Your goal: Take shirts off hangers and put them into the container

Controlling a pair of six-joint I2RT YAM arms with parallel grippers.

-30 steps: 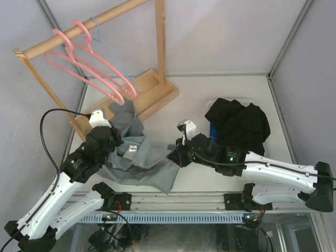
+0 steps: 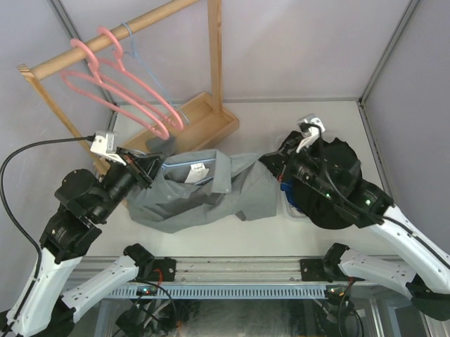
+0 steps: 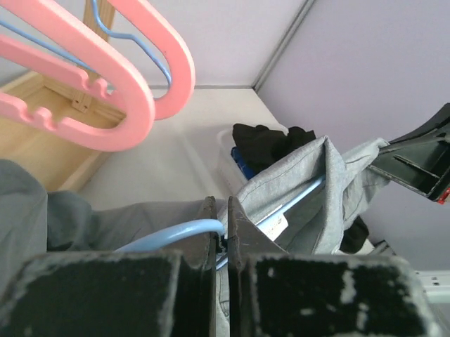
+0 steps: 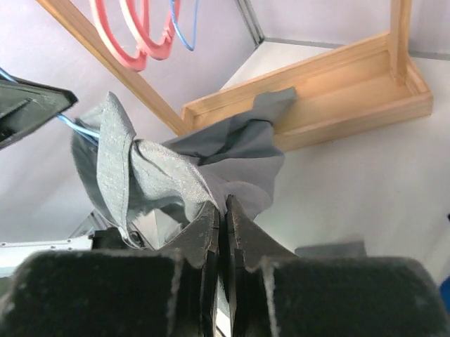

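Note:
The grey shirt [image 2: 242,193] is stretched between both arms above the table. A blue hanger [image 3: 179,232] passes through the fingertips of my left gripper, which is shut on it. Beyond those fingers the hanger runs on inside the shirt's opening, beside a white label [image 2: 197,173]. At the other end my right gripper pinches the shirt's cloth [image 4: 179,175], its fingers close together. The hanger's far end is hidden inside the cloth.
Pink hangers [image 2: 116,81] and another blue hanger [image 2: 151,74] hang from the wooden rack [image 2: 133,27] at upper left. A pile of black cloth [image 2: 327,210] sits in a container under the right arm. Bare table lies at the back right.
My right gripper has moved right and back, over towards the black cloth, drawing the shirt out wider. The left gripper has moved slightly left and back, still on the blue hanger.

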